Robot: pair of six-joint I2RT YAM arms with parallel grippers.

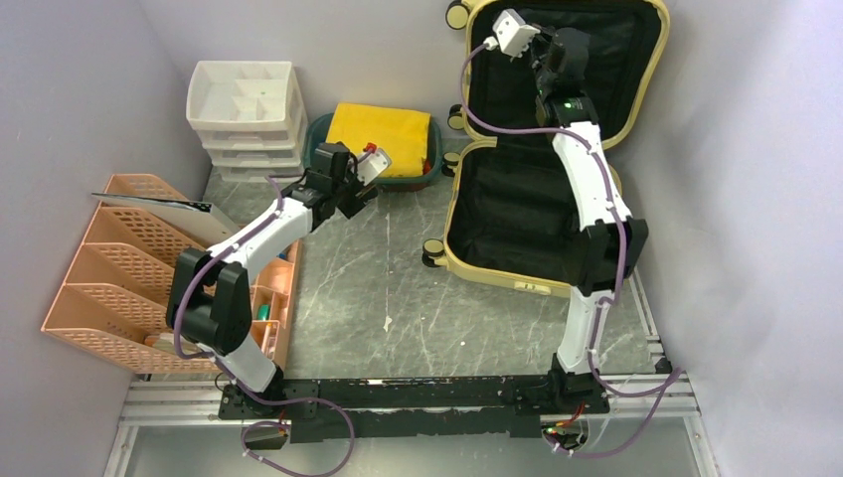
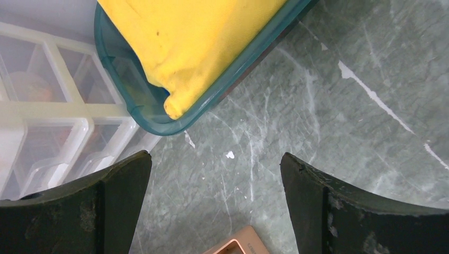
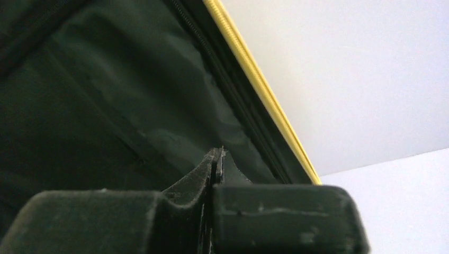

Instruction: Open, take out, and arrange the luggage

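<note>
The yellow-rimmed suitcase (image 1: pixel 487 275) lies opened out at the right, its lid (image 1: pixel 648 79) raised against the back wall. In front of the black lid lining stands my right gripper, its fingers together with nothing between them. The lid's yellow rim (image 3: pixel 265 92) runs past outside those fingers, up and to the right. My left gripper is open and empty over the floor, near the green basin (image 2: pixel 235 79) that holds a folded yellow cloth (image 1: pixel 383 134). The tip of the right gripper is hard to make out in the top view.
White drawers (image 1: pixel 249 139) stand at the back left beside the basin. A pink divided rack (image 1: pixel 94 328) with a thin panel (image 1: pixel 169 211) fills the left side. Grey floor (image 1: pixel 388 298) between rack and suitcase is clear. Walls bound the right and back.
</note>
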